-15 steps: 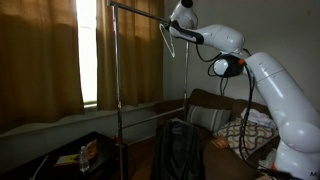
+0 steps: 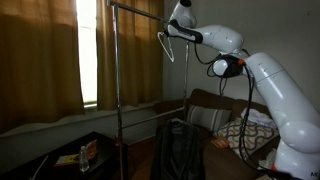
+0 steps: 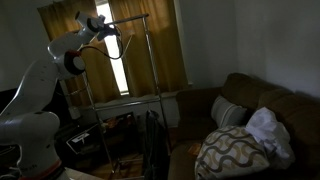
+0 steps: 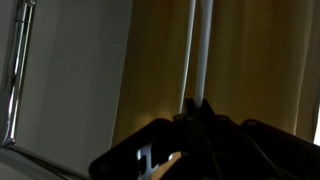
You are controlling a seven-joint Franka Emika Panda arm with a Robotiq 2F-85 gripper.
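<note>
A thin white hanger-like loop (image 2: 163,48) hangs from my gripper (image 2: 165,34), high up by the top rail of a metal clothes rack (image 2: 118,75). In the wrist view the dark fingers (image 4: 155,137) close around the pale hanger (image 4: 204,55), which runs upward from between them. Exterior view 2 has the gripper (image 3: 112,33) just under the rack's top bar (image 3: 130,19), with the loop below it. Whether the hanger touches the bar cannot be told. Dark clothing (image 2: 178,150) shows low down by the rack.
Brown curtains (image 2: 150,60) cover the window behind the rack. A brown sofa with a striped cushion (image 3: 228,112), a patterned pillow (image 3: 230,152) and white cloth (image 3: 270,132) stands to the right. A dark table (image 2: 50,163) with small items is at lower left.
The gripper and the hanger show hardly any movement over the last second, at most a slight shift near the top rail. Everything else looks the same.
</note>
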